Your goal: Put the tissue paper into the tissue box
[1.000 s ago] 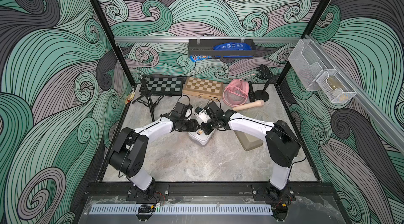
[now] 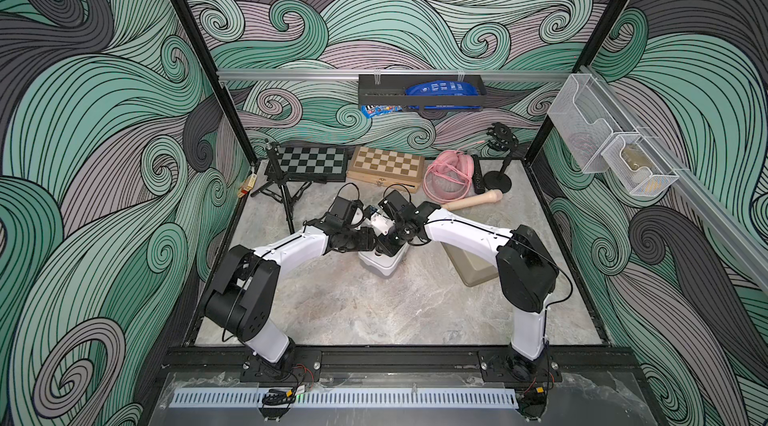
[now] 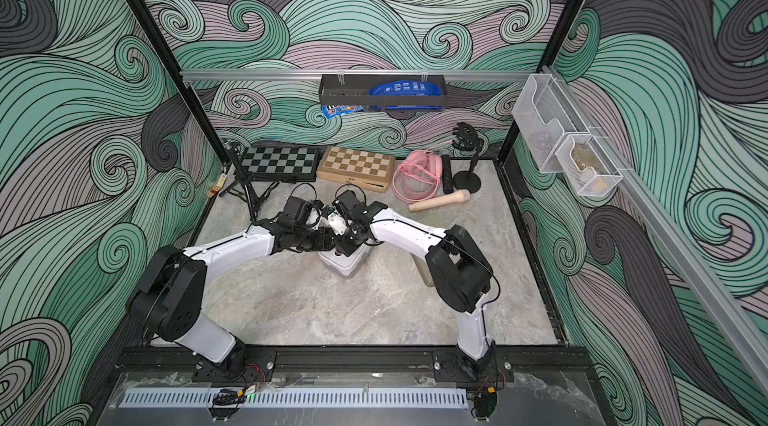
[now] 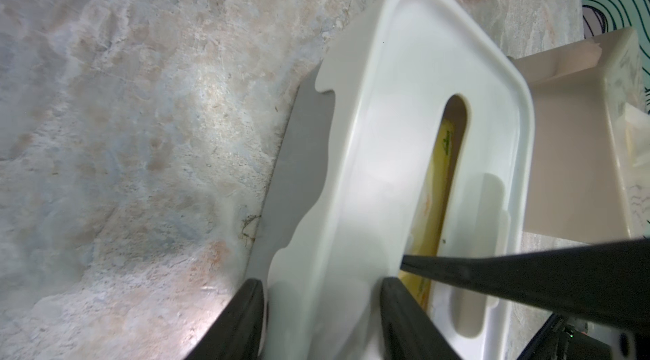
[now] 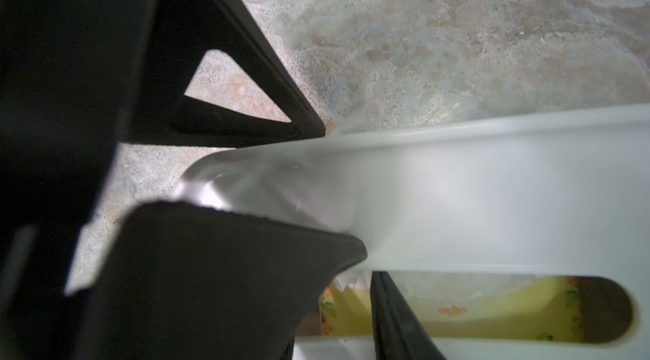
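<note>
A white tissue box [image 2: 381, 264] sits mid-table under both grippers, yellow tissue packaging [image 4: 433, 190] visible inside its slot. In the left wrist view my left gripper straddles one long side of the box lid, its fingers part open around it; whether they grip is unclear. My right gripper [image 2: 384, 240] is over the box from the right; in the right wrist view its open fingers reach at the slot and lid, with nothing clearly held between them.
A beige tray [image 2: 472, 270] lies right of the box. Behind are two chessboards [image 2: 385, 165], a pink basket [image 2: 446, 177], a wooden roller [image 2: 472, 200] and a black stand [image 2: 497, 181]. The front table is clear.
The right arm and gripper have shifted slightly left over the box. The left arm has shifted only slightly. The box looks in the same place.
</note>
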